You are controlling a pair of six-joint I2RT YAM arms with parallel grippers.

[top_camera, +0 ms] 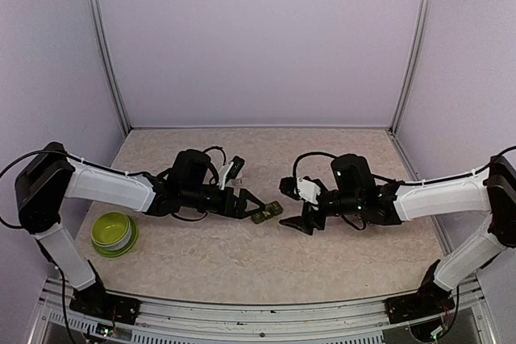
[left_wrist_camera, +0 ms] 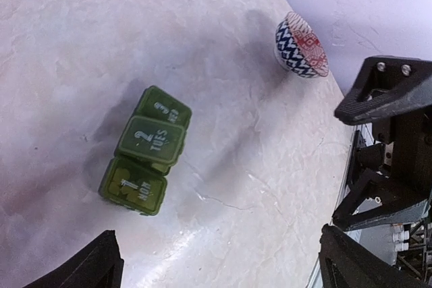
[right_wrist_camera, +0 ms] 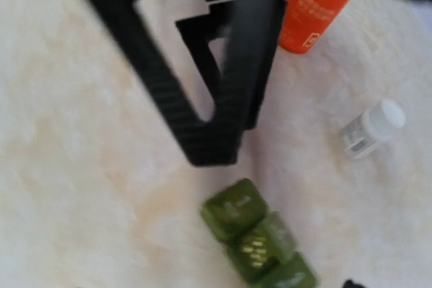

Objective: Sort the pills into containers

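A green pill organizer (top_camera: 268, 212) lies on the table between the two grippers. Its MON (left_wrist_camera: 133, 185), TUES (left_wrist_camera: 151, 141) and WED (left_wrist_camera: 163, 104) lids show in the left wrist view; the TUES lid looks raised. Yellowish pills (right_wrist_camera: 255, 252) show in the middle compartment in the right wrist view. At the organizer's left, my left gripper (top_camera: 255, 208) is open and empty, its finger (right_wrist_camera: 209, 146) looming large in the right wrist view. My right gripper stands open on the other side, holding nothing. A small white bottle (right_wrist_camera: 372, 129) and an orange bottle (right_wrist_camera: 314, 8) stand nearby.
Stacked green and white bowls (top_camera: 111, 233) sit at the left edge. In the left wrist view, a zigzag-patterned bowl (left_wrist_camera: 297, 48) is beyond the organizer, largely hidden behind the right arm from above. The front of the table (top_camera: 250, 275) is clear.
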